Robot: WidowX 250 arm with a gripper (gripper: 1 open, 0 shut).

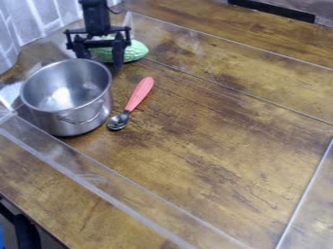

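My black gripper (97, 51) is at the top left, behind a steel pot (65, 100), pointing down by a pale green, ribbed object (130, 53) that it partly covers. I cannot tell whether its fingers are open or shut, or whether they touch that object. A spoon with a red handle (140, 92) lies right of the pot, its steel head toward the front.
The wooden table (221, 136) is clear across the middle and right. Clear strips or panels run along the left, front and right. A pale wrinkled backdrop stands at the top left, and a dark edge runs along the top right.
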